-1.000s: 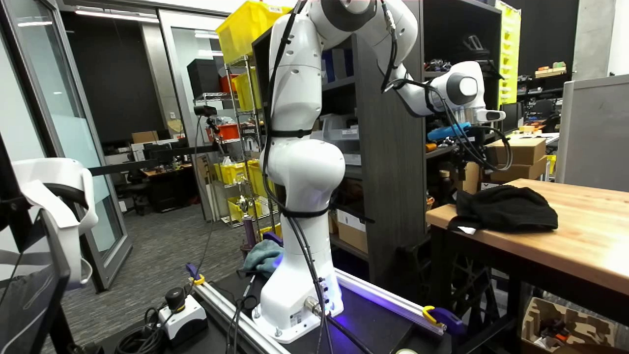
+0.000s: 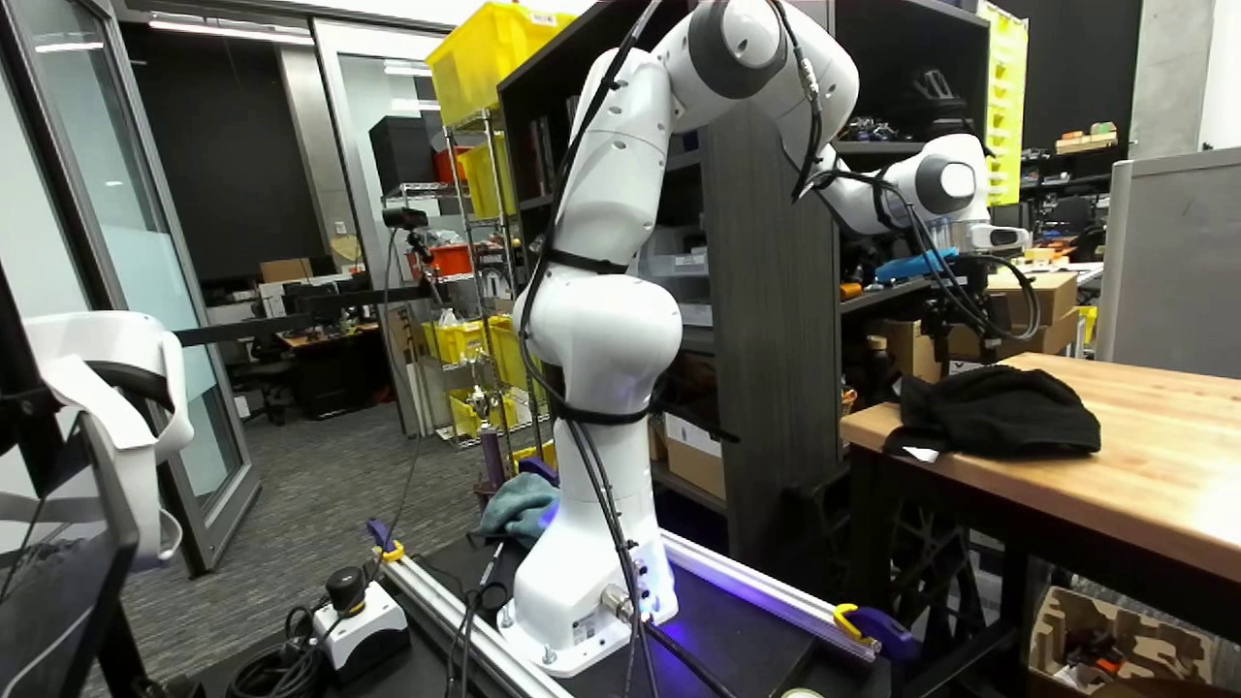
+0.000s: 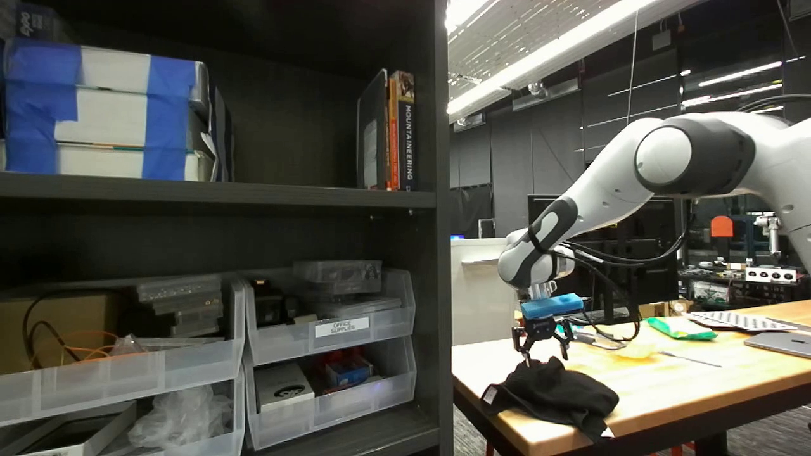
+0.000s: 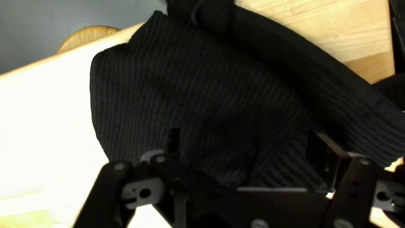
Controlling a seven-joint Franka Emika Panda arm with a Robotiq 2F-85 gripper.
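A black ribbed knit garment (image 3: 559,395) lies crumpled at the near corner of the wooden table, with a small white tag at its edge. In exterior view 1 the same black garment (image 2: 998,413) sits by the table's left end. My gripper (image 3: 545,354) points down just above the cloth, its fingers spread apart. Seen from the wrist, dark ribbed fabric (image 4: 197,87) fills most of the space below and between the two fingertips. Nothing is gripped; whether a fingertip touches the cloth I cannot tell.
The table (image 3: 699,380) has bare wood beside the cloth. Farther back lie a green-and-white packet (image 3: 680,327), a laptop (image 3: 783,342) and small items. A dark shelf unit (image 3: 441,228) with bins stands near the table. Cables (image 2: 954,285) loop beside the wrist.
The arm has reached farther out, and its wrist and gripper have moved right and slightly down in exterior view 1, toward the table. The black garment has not moved.
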